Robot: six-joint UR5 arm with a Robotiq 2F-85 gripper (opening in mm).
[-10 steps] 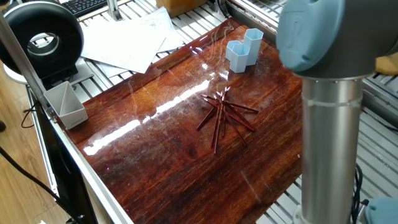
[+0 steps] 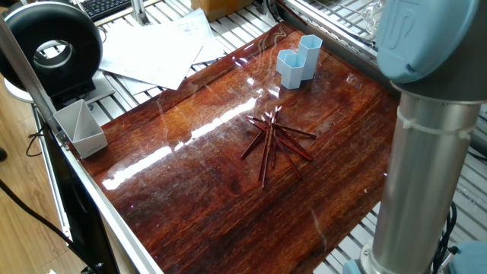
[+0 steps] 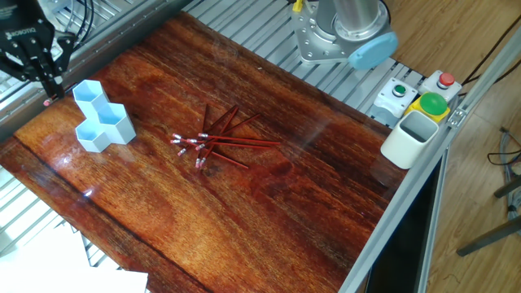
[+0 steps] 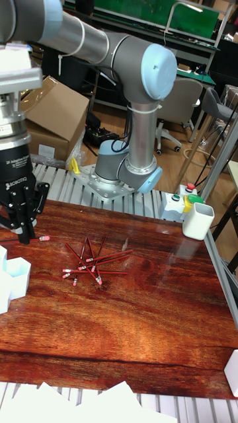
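In exterior view 3, my gripper (image 4: 28,236) points down at the left, its fingers shut on a red pencil (image 4: 39,239) held roughly level, its pinkish eraser end sticking out to the right. Exterior view 2 shows the gripper (image 3: 55,91) at the upper left, beside the light-blue holder of joined hexagonal cups (image 3: 95,141); only the eraser end of the held pencil (image 3: 47,102) is plain there. More red pencils (image 3: 236,144) lie crossed in a loose pile on the table's middle. The gripper is out of frame in exterior view 1.
A white square cup (image 3: 402,150) stands at the table's edge near the emergency buttons (image 3: 434,103). Another white container (image 2: 81,131) appears at the left edge in exterior view 1. Papers (image 2: 152,53) lie off the board. Much of the wooden table (image 2: 198,198) is bare.
In exterior view 1 the visible arm section has swung to the right across the last second. The pencil pile and the hexagonal holder have stayed put.
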